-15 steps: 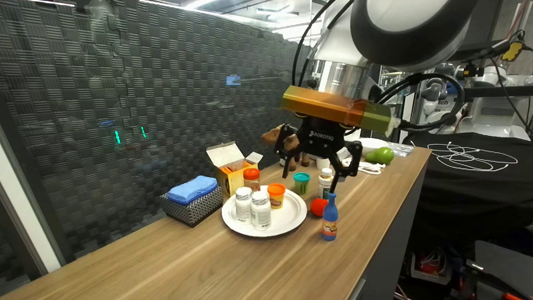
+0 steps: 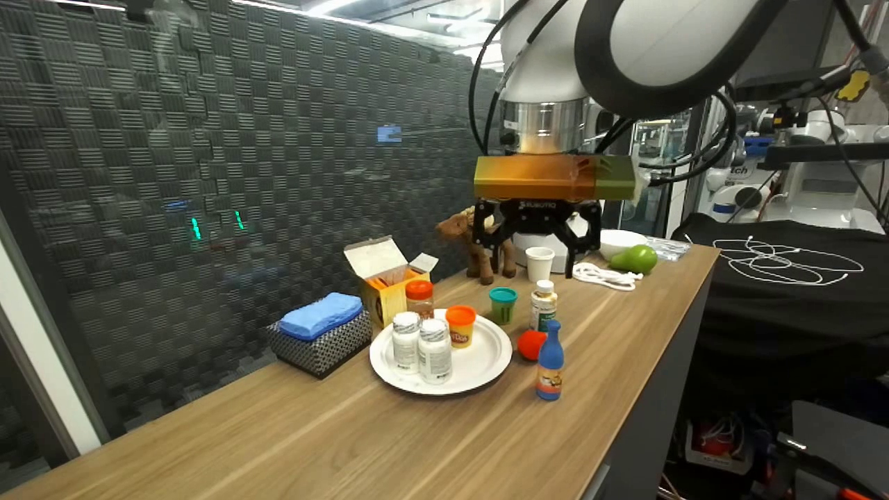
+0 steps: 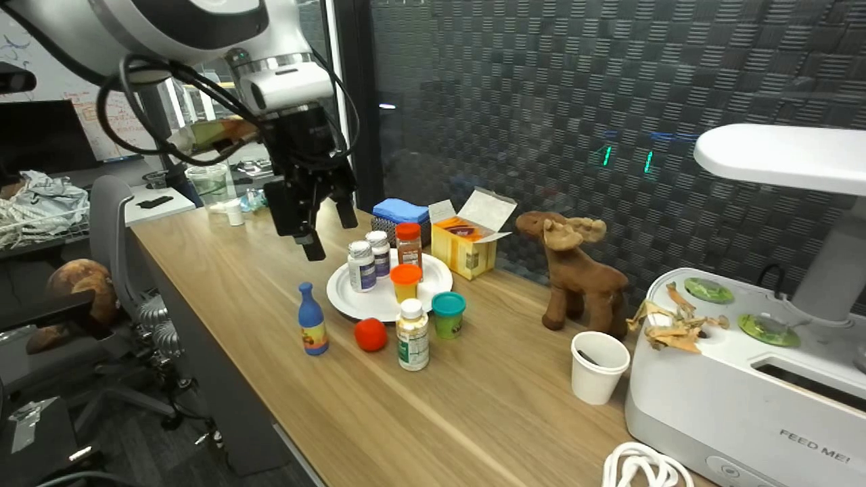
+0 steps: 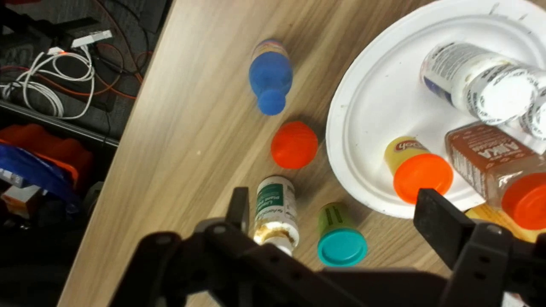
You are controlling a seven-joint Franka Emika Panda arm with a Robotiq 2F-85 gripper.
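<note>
My gripper [image 2: 530, 260] hangs open above the table, its fingers spread wide with nothing between them. On the white plate [image 3: 344, 301] stand two white bottles [image 2: 420, 348], a red-lidded spice jar [image 3: 409, 246] and an orange-lidded Play-Doh tub [image 4: 417, 171]. Beside the plate are a teal-lidded tub [image 4: 341, 240], a white supplement bottle [image 3: 413, 334], a red ball-like item [image 3: 371, 334] and an upright blue bottle [image 3: 310, 320]. From the wrist view, the supplement bottle and teal-lidded tub lie between the fingers' lines, well below them.
A yellow box [image 3: 463, 247] with its lid up and a dark basket [image 2: 321, 346] holding a blue cloth [image 2: 321, 316] line the wall side. Further along are a plush moose [image 3: 581, 272], a paper cup [image 3: 599, 369] and a white planter [image 3: 731, 406]. The near table [image 2: 317, 442] is clear.
My gripper has risen and straightened from a tilted pose, moving away from the blue bottle's top. The objects on the table look unmoved.
</note>
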